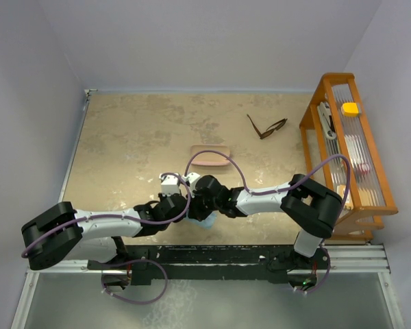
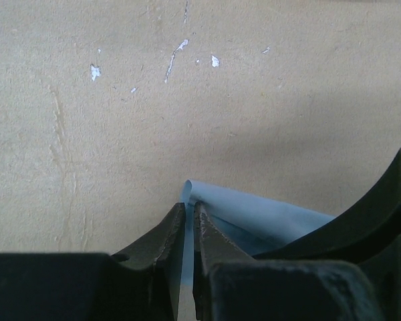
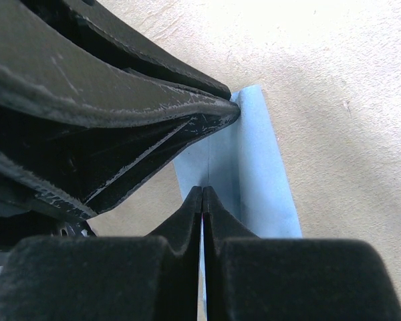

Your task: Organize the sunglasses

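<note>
A light blue cloth (image 1: 204,221) (image 2: 267,214) (image 3: 260,167) lies folded on the table beneath both grippers, largely hidden by them in the top view. My left gripper is shut at the cloth's folded edge; whether fabric is between its tips is unclear. My right gripper is shut over the cloth, nothing visible between its tips. The two grippers are very close together. Dark sunglasses (image 1: 264,131) lie open at the back right. A pinkish, shallow case-like object (image 1: 210,157) sits behind the grippers.
A wooden rack (image 1: 363,157) with a yellow item and other objects stands along the right edge. The back left and left of the table (image 1: 130,130) are clear. Walls border the table at the back and sides.
</note>
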